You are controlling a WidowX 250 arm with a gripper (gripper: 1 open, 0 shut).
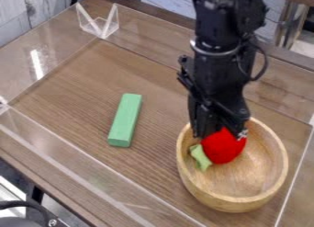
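A wooden bowl (pixel 233 189) sits at the right front of the table, holding a red round object (pixel 223 146) with a small green piece (pixel 199 155) at its left. My black gripper (pixel 207 126) is over the bowl's back part, just above the red object and partly hiding it; it appears shut, with nothing visible held, though the fingertips are hard to make out. A light green bar (pixel 124 119) lies on the wooden table (pixel 73 116) to the left of the bowl.
A clear plastic V-shaped piece (pixel 98 19) stands at the back left. The table's left and middle are mostly clear. A black cable curves at the front left corner.
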